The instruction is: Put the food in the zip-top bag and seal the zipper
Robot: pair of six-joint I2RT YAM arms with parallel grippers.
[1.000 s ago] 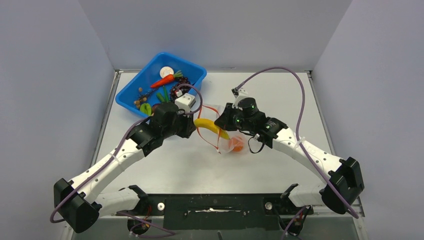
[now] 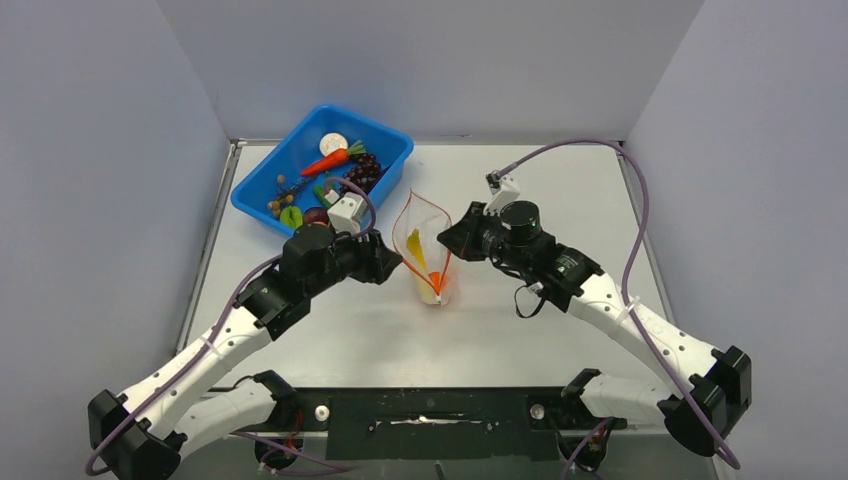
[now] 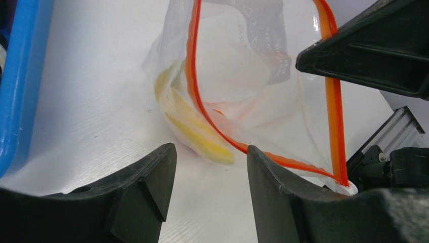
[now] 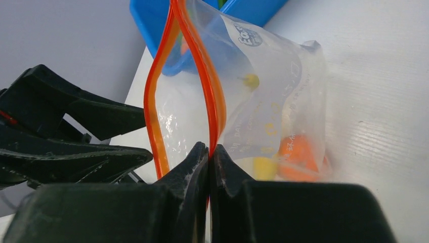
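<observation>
The clear zip bag (image 2: 422, 235) stands upright at mid-table, its red zipper edge facing me. A yellow banana (image 3: 197, 134) and an orange item (image 4: 298, 154) lie inside it. My right gripper is shut on the bag's zipper edge. My left gripper is open just outside the bag's mouth, left of it in the top view, with nothing between its fingers.
The blue bin (image 2: 240, 198) at back left holds a carrot (image 2: 325, 161), grapes, greens and other food, partly hidden by my left arm. The table's front and right areas are clear.
My left gripper has drawn back from the bag, leaving the banana inside. My right gripper has moved rightward, and the bag now stands more upright and narrower.
</observation>
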